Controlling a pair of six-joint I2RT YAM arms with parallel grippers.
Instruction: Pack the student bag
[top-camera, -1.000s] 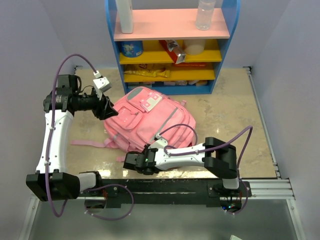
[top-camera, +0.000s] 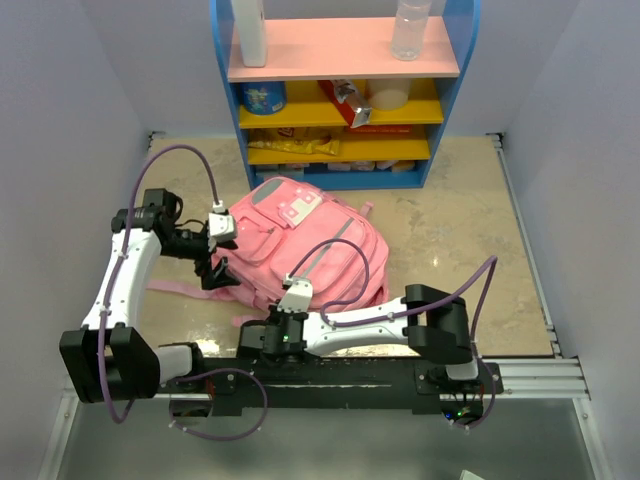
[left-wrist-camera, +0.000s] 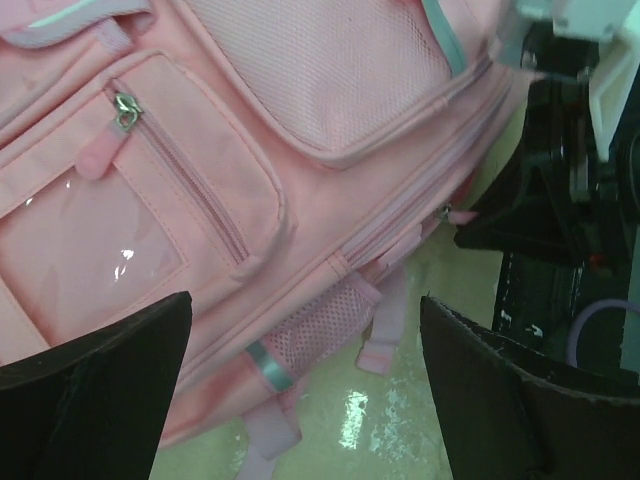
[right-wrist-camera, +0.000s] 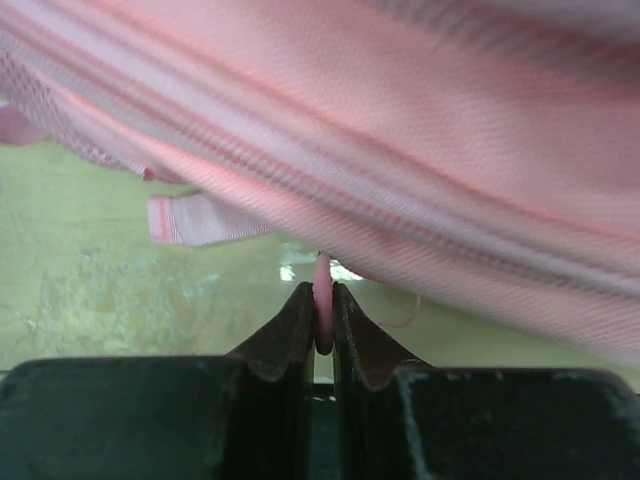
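Note:
The pink bag (top-camera: 300, 235) lies on its back on the table, its front pocket and zippers facing up. In the right wrist view, a thin pink zipper pull (right-wrist-camera: 323, 305) is pinched at the bag's lower edge by my right gripper. My left gripper stands open over the bag's left lower corner, with nothing between its fingers. Below it the bag's side mesh pocket (left-wrist-camera: 320, 325) shows. The small pocket's zipper pull (left-wrist-camera: 105, 140) hangs free. Whether the main compartment is open is hard to tell.
A blue-framed shelf (top-camera: 345, 68) at the back holds a blue can (top-camera: 263, 97), a clear bottle (top-camera: 410, 28), a yellow packet (top-camera: 300, 145) and a red box (top-camera: 348, 102). Straps trail left of the bag. The table's right side is clear.
My left gripper has come down and toward the front, along the bag's left side. The right gripper has shifted slightly left, and the bag has barely moved.

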